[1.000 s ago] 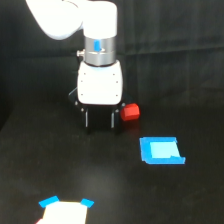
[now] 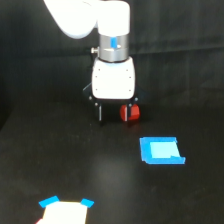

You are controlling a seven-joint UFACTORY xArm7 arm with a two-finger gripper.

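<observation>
A small red block [image 2: 133, 113] lies on the black table, right of the middle. My gripper [image 2: 114, 116] hangs from the white arm with its fingers wide apart, one on each side of an empty gap. The right-hand finger overlaps the block in this view; whether they touch cannot be told. The other finger [image 2: 99, 113] is well to the left, with bare dark table behind it.
Blue tape [image 2: 148, 152] frames a pale square on the table at right. A pale sheet [image 2: 64, 213] with blue tape at its corners is cut off by the bottom edge. Most of the black table is clear. A dark curtain [image 2: 180, 50] hangs behind.
My gripper has moved right and a little up in the picture, so its right-hand finger now overlaps the red block. The block looks unmoved, and the fingers stay apart.
</observation>
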